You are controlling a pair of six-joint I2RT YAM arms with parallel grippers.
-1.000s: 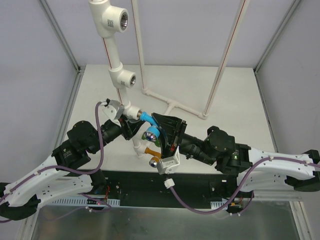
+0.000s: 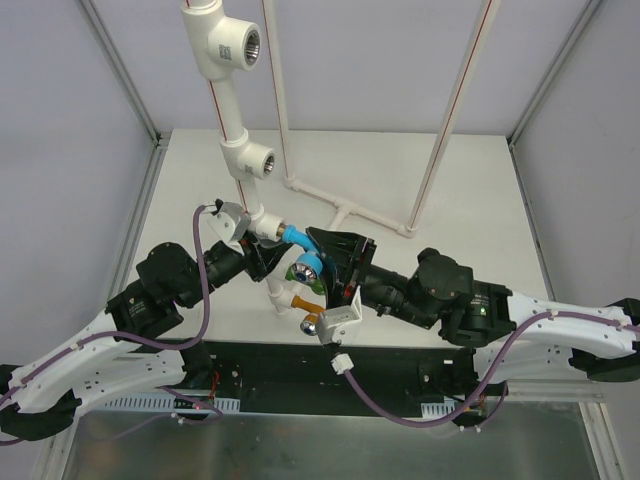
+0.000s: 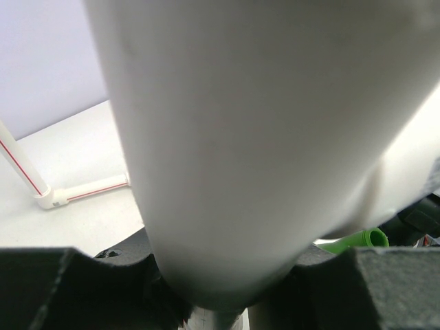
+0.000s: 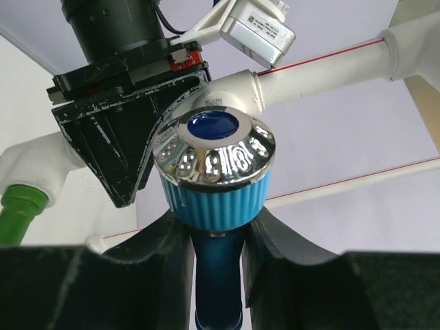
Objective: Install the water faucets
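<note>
The blue faucet point(image 2: 307, 265) with a chrome cap points out from a white fitting on the upright pipe, its threaded end at the fitting's mouth. In the right wrist view the faucet's chrome-and-blue knob point(image 4: 214, 168) faces the camera. My right gripper has its fingers point(image 4: 289, 282) on both sides of the faucet's neck. Narrow light gaps show beside the lower body; whether the fingers press on it is unclear. My left gripper point(image 2: 266, 256) is shut on the white pipe fitting point(image 3: 227, 151), which fills the left wrist view.
Below the blue faucet are a green faucet point(image 3: 375, 238) and an orange faucet point(image 2: 303, 304), close to my right gripper. Open white fittings point(image 2: 262, 160) sit higher on the pipe. Thin pipes point(image 2: 350, 210) run behind; the right side of the white board point(image 2: 470, 220) is clear.
The faucet's knob has turned too and sits slightly further right. The left arm has barely shifted.
</note>
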